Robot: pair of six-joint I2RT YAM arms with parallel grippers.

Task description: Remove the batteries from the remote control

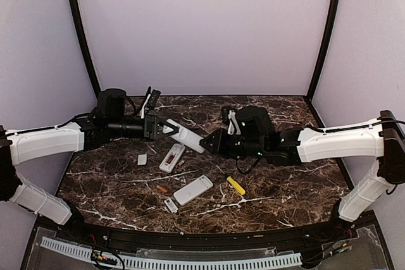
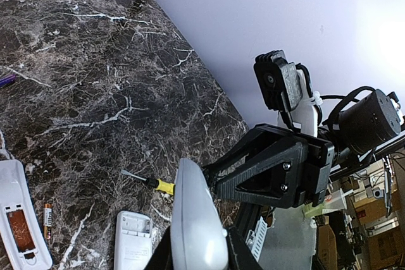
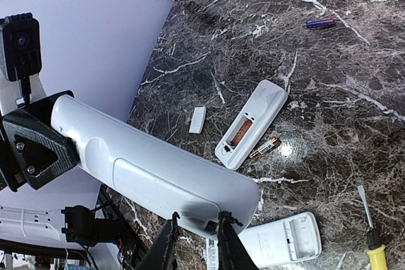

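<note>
A white remote (image 1: pixel 186 136) (image 2: pixel 197 219) (image 3: pixel 152 162) is held in the air between both grippers. My left gripper (image 1: pixel 166 128) is shut on its upper-left end. My right gripper (image 1: pixel 209 144) is shut on the lower-right end, its dark fingertips against the remote in the right wrist view. On the table below lie an open white remote body (image 1: pixel 172 157) (image 3: pixel 251 124) with an empty-looking compartment, a battery (image 2: pixel 47 220) (image 3: pixel 264 148) beside it, a purple battery (image 3: pixel 320 23) farther off and a small white cover (image 1: pixel 142 159).
Another white case (image 1: pixel 193 190) lies nearer the front, with a small white piece (image 1: pixel 171 205) beside it. A yellow screwdriver (image 1: pixel 235 185) lies right of them. The back and right of the marble table (image 1: pixel 291 200) are mostly clear.
</note>
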